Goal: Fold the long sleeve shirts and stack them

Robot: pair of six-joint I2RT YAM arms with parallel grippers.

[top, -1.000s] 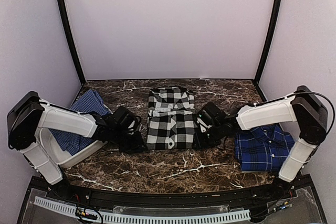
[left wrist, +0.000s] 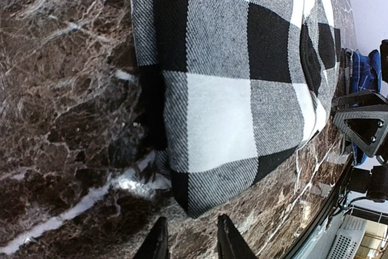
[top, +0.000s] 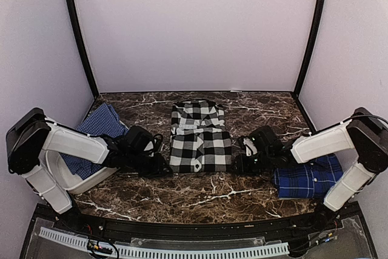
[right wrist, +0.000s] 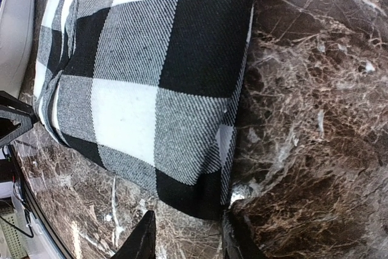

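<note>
A black-and-white checked shirt (top: 200, 150) lies folded into a narrow panel at the middle of the table, its hem toward the front. At its front left corner is my left gripper (top: 165, 170); in the left wrist view the left fingertips (left wrist: 159, 238) stand apart with the shirt's corner (left wrist: 200, 192) just beyond them. My right gripper (top: 236, 169) is at the front right corner. In the right wrist view its fingers (right wrist: 145, 235) are parted, the hem corner (right wrist: 194, 195) just ahead, close to one fingertip. A blue plaid shirt (top: 309, 180) lies folded at the right, partly behind the right arm.
At the left a white basket (top: 57, 165) holds a blue checked cloth (top: 100, 119), partly hidden by the left arm. Bare dark marbled table (top: 182, 201) lies in front of the checked shirt, with walls on both sides and behind.
My right gripper has shifted right, from over the checked shirt's front right edge to its corner. The checked shirt looks unmoved.
</note>
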